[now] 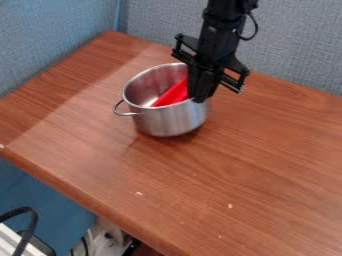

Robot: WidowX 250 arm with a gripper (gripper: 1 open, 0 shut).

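A steel pot [163, 118] with a wire handle sits on the wooden table, left of centre, a red object [171, 93] lying inside it. My black gripper [198, 98] is over the pot's right rim, its fingertips at the rim. It looks shut, and nothing clear shows between its fingers; the tips are small and dark in this view.
The wooden table [247, 185] is clear to the right and front, and to the back left. Grey-blue padded walls stand behind and at the left. Cables and a white object lie below the table's near left edge.
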